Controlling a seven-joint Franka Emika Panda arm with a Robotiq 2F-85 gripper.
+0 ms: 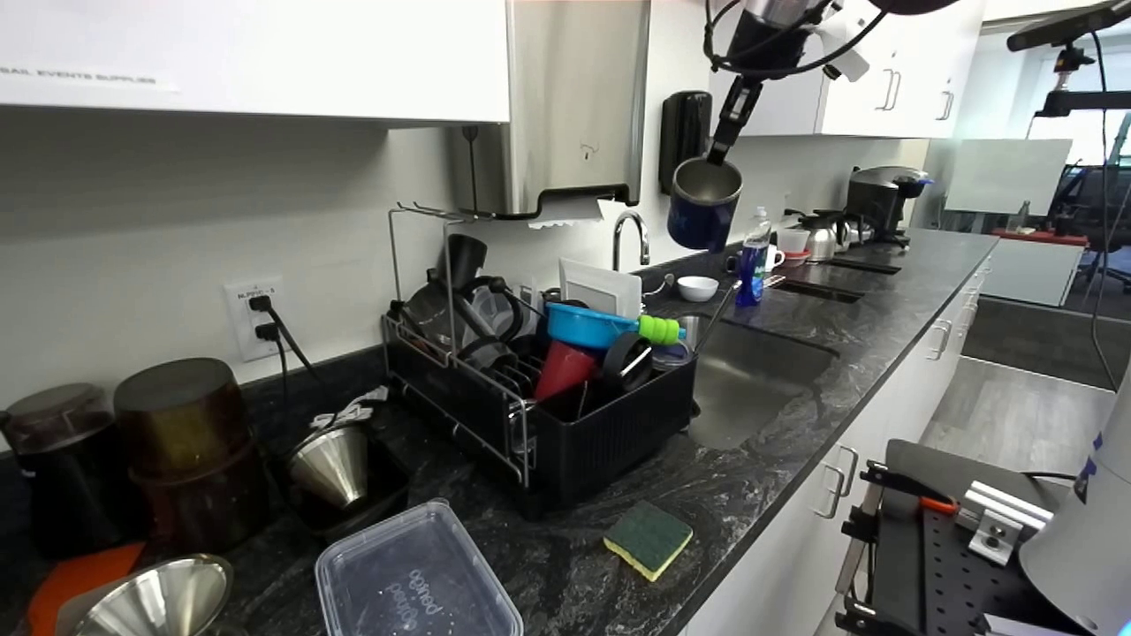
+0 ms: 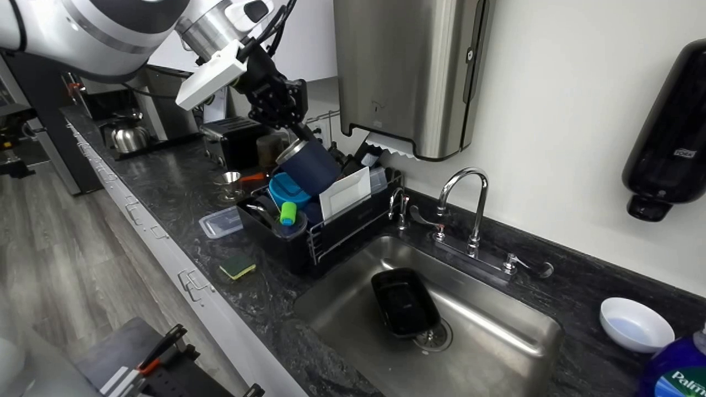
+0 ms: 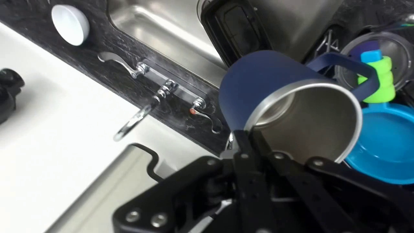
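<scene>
A dark blue mug (image 3: 267,83) with a steel rim hangs tilted in the air, its handle on the side away from the faucet in the wrist view. My gripper is shut on the mug's rim, one finger inside and the other outside. In exterior view 1 the mug (image 1: 702,221) is above the sink side of the counter, clear of everything below. Exterior view 2 shows the mug (image 2: 311,166) in front of the dish rack, with my gripper (image 2: 303,132) at its upper edge.
The full black dish rack (image 1: 615,445) stands left of the sink (image 2: 490,331), which holds a black tray (image 2: 405,301). A faucet (image 2: 477,198), a paper towel dispenser (image 2: 404,73) and a white bowl (image 2: 635,324) are close by. A sponge (image 1: 648,539) lies on the counter.
</scene>
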